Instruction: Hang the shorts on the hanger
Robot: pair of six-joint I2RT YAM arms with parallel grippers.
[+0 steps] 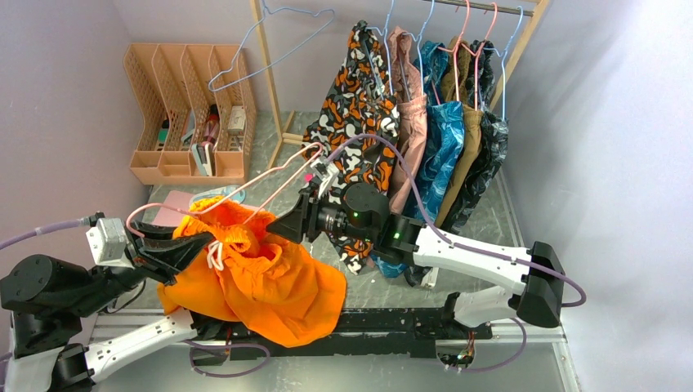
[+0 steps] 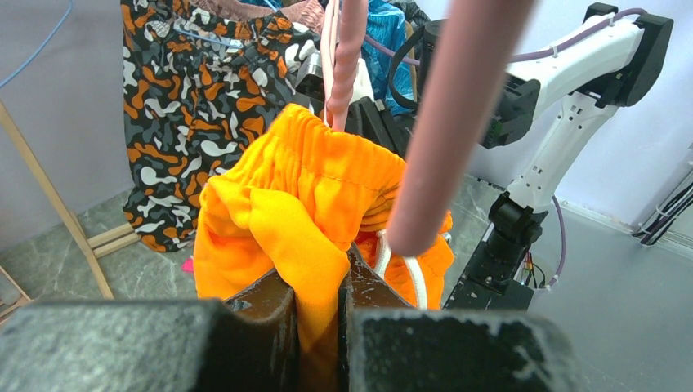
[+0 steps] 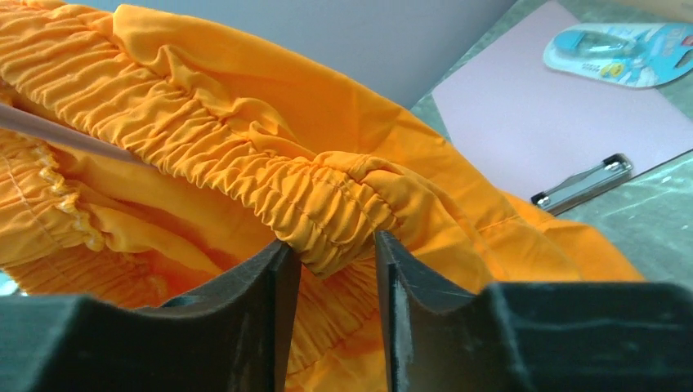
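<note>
Orange shorts (image 1: 278, 302) with a white drawstring hang from my left gripper, which is shut on their gathered cloth. A pink hanger (image 1: 278, 170) passes into the waistband, with one end over the left gripper. My right gripper is at the elastic waistband (image 3: 204, 139), its two fingertips a little apart around a fold; whether it holds the fold I cannot tell.
Several garments (image 1: 351, 114) hang on the rack at the back right, beside an empty blue hanger (image 1: 290, 53). A slotted organiser (image 1: 147, 163) stands back left. A pink clipboard (image 3: 582, 184) lies on the floor below.
</note>
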